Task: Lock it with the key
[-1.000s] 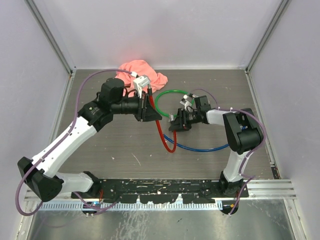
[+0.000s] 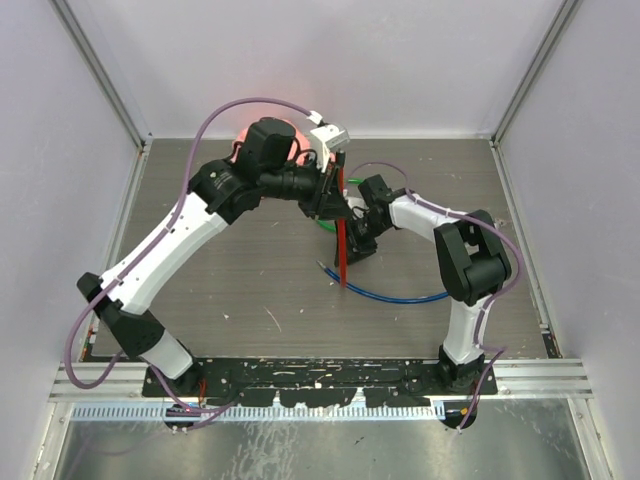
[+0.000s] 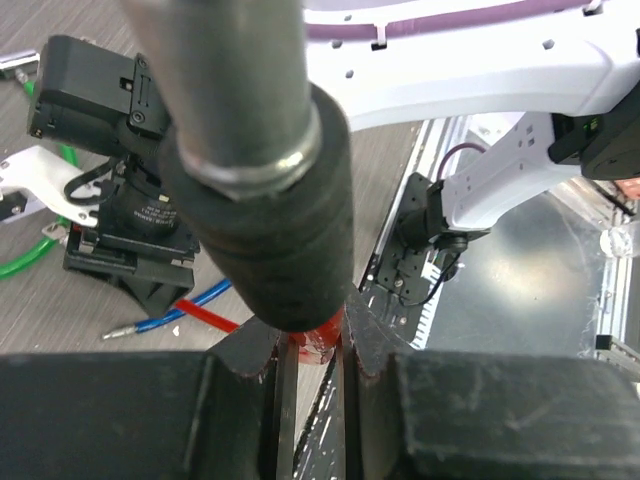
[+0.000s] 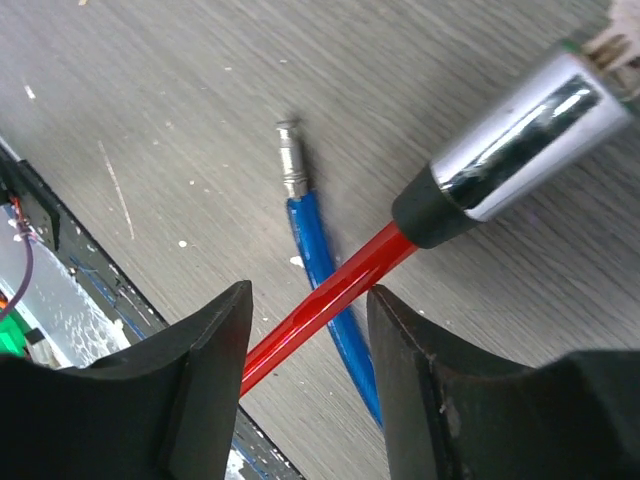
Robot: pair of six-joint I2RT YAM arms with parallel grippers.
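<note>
A red cable lock (image 2: 341,250) runs between my two arms. My left gripper is shut on its red end, just below a black collar (image 3: 270,220) and a metal tip that loom close to the left wrist camera. In the right wrist view, the red cable (image 4: 340,285) slants between the parted fingers of my right gripper, which is not closed around it. Beyond those fingertips lies the lock's shiny silver cylinder (image 4: 530,135) with its black collar. A pale piece at the cylinder's far end is cut off by the frame; I cannot tell whether it is a key.
A blue cable (image 2: 390,298) lies on the wooden table under the red one. A green cable (image 2: 352,181) is mostly hidden behind the arms, and a pink cloth (image 2: 301,137) lies at the back. The front left of the table is bare.
My left arm has moved right and up, carrying its end of the red cable, whose hanging loop looks narrower from above. My right arm has shifted slightly left.
</note>
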